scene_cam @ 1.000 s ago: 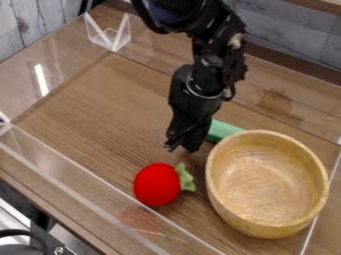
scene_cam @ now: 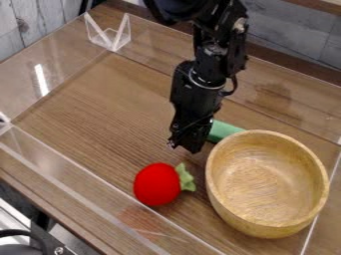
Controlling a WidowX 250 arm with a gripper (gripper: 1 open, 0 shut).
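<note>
My black gripper reaches down from the top to just left of a green object, which lies partly behind a tan bowl. Its fingertips are low over the wooden table and look shut, with nothing visible between them. A red tomato-like piece with a green top lies below the gripper, left of the bowl.
The wooden table is clear on the left. A clear plastic object is at the top left. The table's back edge and a wall lie at the top right.
My gripper has risen very slightly; the objects on the table look unmoved.
</note>
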